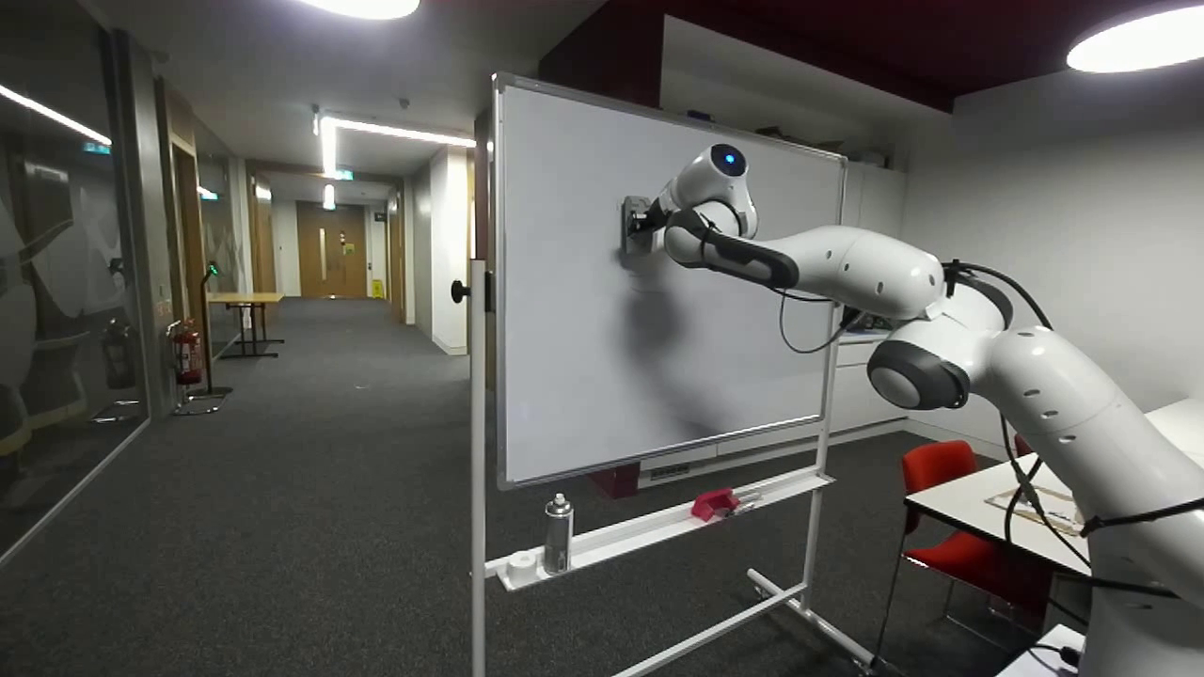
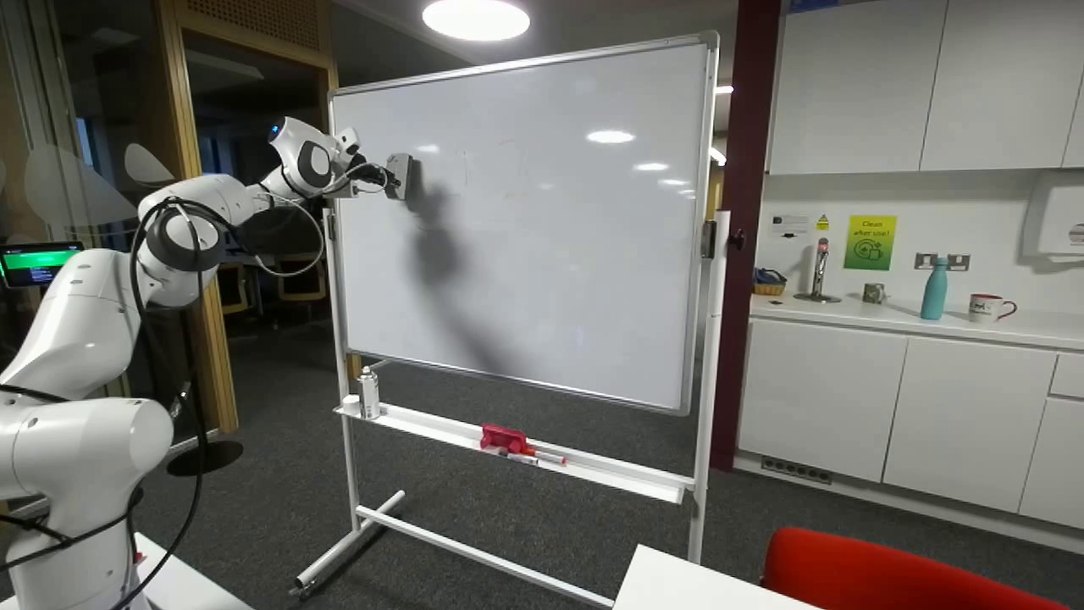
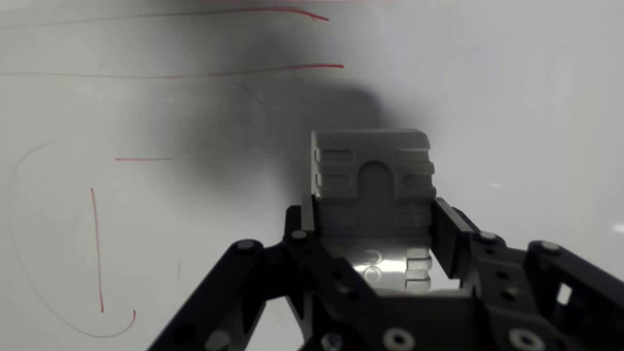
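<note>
My gripper is shut on a grey block-shaped eraser [image 3: 374, 169], its fingers pressed to the two sides. In exterior view 1 the eraser [image 1: 634, 226] is up against the upper part of the whiteboard [image 1: 564, 361], or very close to it; exact contact cannot be told. Exterior view 2 has the gripper [image 2: 391, 180] at the board's upper left. Red pen strokes [image 3: 275, 70] show beside the eraser in the wrist view, along with a short red dash [image 3: 143, 159], an upright line [image 3: 97, 251] and a faint curve [image 3: 99, 336].
On the tray [image 2: 610, 474] below the board stand a spray can [image 2: 368, 393] and a small white roll [image 2: 351, 405]. A red holder [image 2: 503, 437] and markers [image 2: 545, 457] lie further along it. The board's middle and right are unobstructed.
</note>
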